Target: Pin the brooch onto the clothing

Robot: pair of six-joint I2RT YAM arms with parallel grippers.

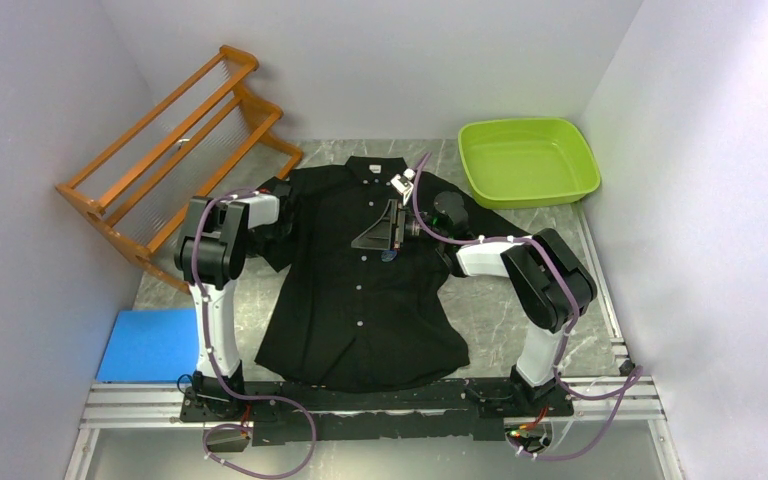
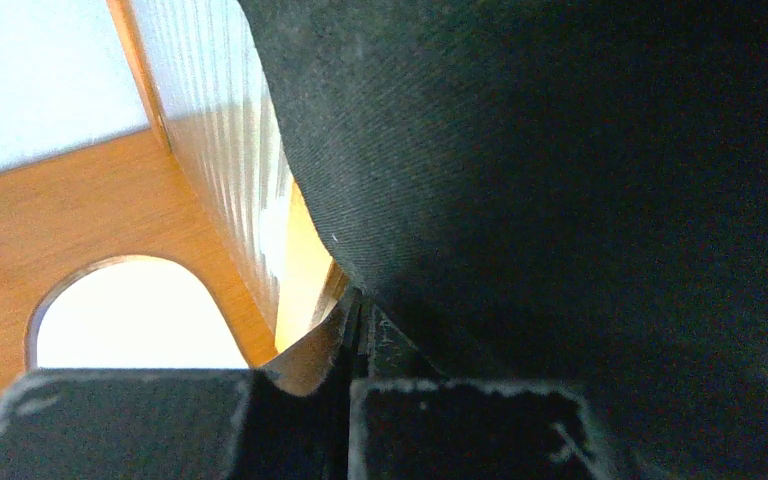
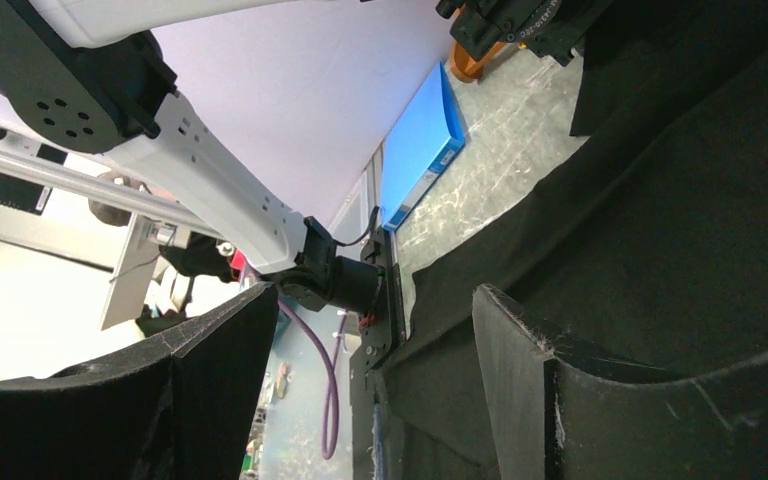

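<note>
A black buttoned shirt [image 1: 325,290] lies spread on the table, collar to the back. On its front, just below my right gripper, is a small blue object [image 1: 388,255], which appears to be the brooch; its pin cannot be made out. That gripper hangs over the shirt with its fingers [image 3: 515,370] well apart and nothing between them. At the left sleeve, my left gripper is closed with its fingertips at the edge of the black cloth [image 2: 440,180], pinching it. The left fingertips are hidden by the arm in the top view.
A wooden rack [image 1: 175,150] leans close behind the left gripper. A green basin [image 1: 530,190] stands at the back right, partly beside the right sleeve. A blue folder [image 1: 150,345] lies front left. Bare table shows right of the shirt hem.
</note>
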